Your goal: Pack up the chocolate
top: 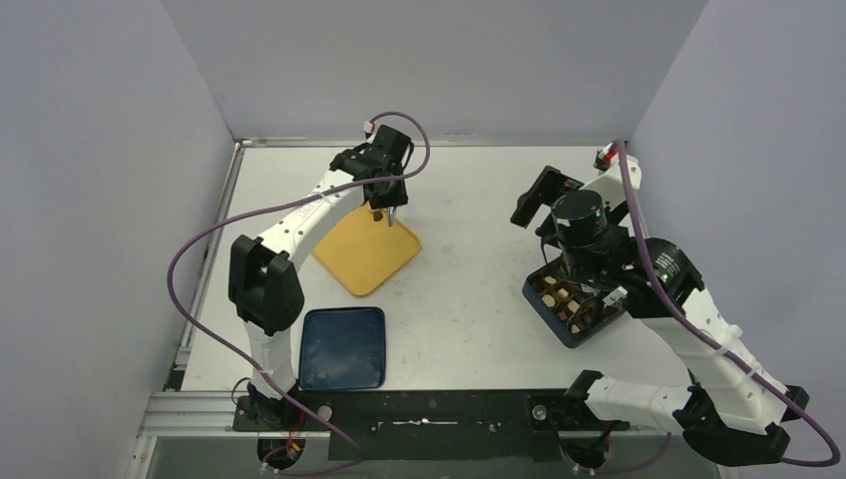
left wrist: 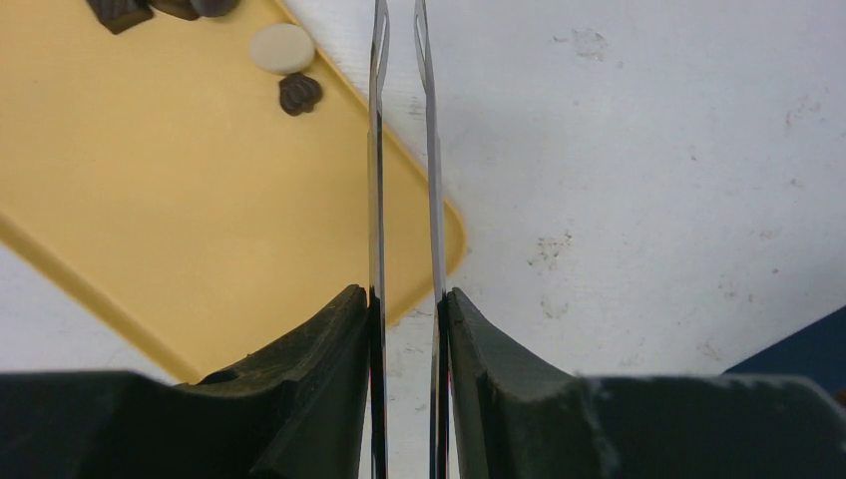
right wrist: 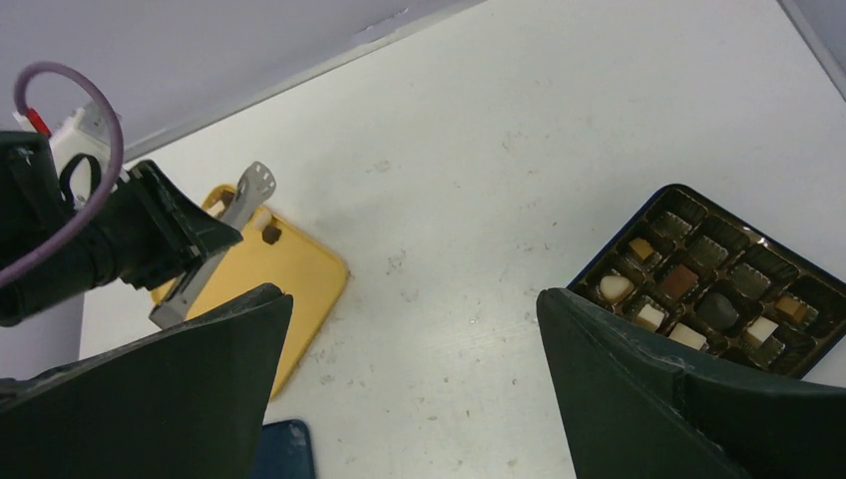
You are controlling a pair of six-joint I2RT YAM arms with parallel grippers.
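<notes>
My left gripper [top: 389, 212] is over the yellow tray [top: 359, 259]; in the left wrist view it holds metal tongs whose two long arms stand close, with nothing visible between them. The tray holds dark chocolates [left wrist: 299, 94] and a pale round one [left wrist: 281, 48]. My right gripper stands open above the table, near the compartment box [right wrist: 698, 230], which holds brown, pale and dark pieces, with several empty compartments.
A dark blue tray [top: 342, 349] lies at the front left. The middle of the white table [top: 469, 259] is clear. Side walls bound the workspace.
</notes>
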